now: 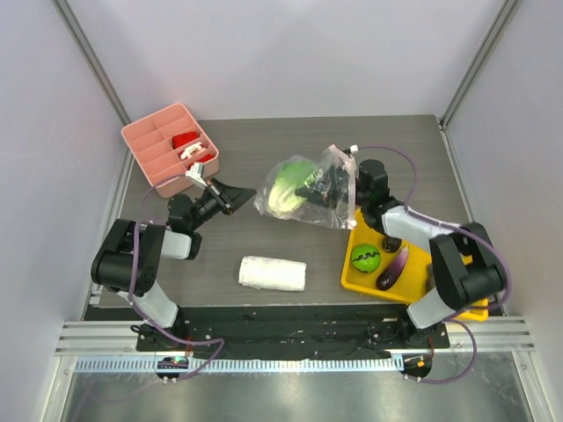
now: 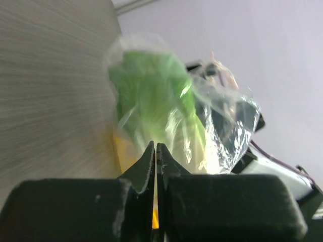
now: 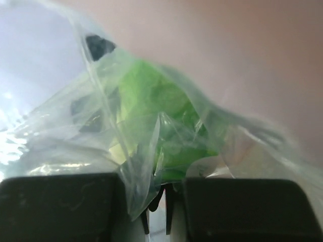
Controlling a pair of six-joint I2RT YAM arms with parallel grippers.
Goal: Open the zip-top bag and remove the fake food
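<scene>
A fake cabbage (image 1: 290, 185), green with a pale base, lies inside the clear zip-top bag (image 1: 341, 213) in the top view. My right gripper (image 1: 303, 188) reaches in through the bag's mouth, its fingers right at the cabbage. In the right wrist view the cabbage (image 3: 161, 101) and folds of the bag (image 3: 139, 171) cover the fingertips, so any hold is hidden. My left gripper (image 1: 252, 192) points at the bag's closed left end. The left wrist view shows its fingertips (image 2: 149, 156) together with nothing between them; beyond them is the bag (image 2: 186, 126).
At the front right a yellow tray (image 1: 359, 281) holds a watermelon (image 1: 365, 258), an eggplant (image 1: 393, 266) and more. A pink divided box (image 1: 141, 132) stands at back left. A rolled white cloth (image 1: 273, 273) lies front middle; the table between is bare.
</scene>
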